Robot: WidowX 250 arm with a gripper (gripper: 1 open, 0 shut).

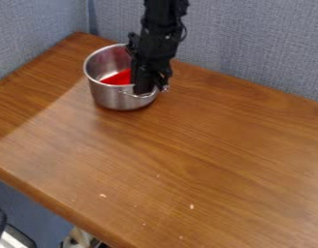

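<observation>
A steel pot [106, 96] stands on the wooden table near the back left. Inside it is a red object [116, 78], partly hidden by the pot wall and my arm. My black gripper [144, 85] reaches down from above at the pot's right side, over or just inside the rim. Its fingertips are hard to make out against the pot, and I cannot see anything held between them.
The wooden table [213, 165] is clear to the right and in front. Grey padded walls [252, 48] border its back and left. Some equipment shows below the table's near left edge.
</observation>
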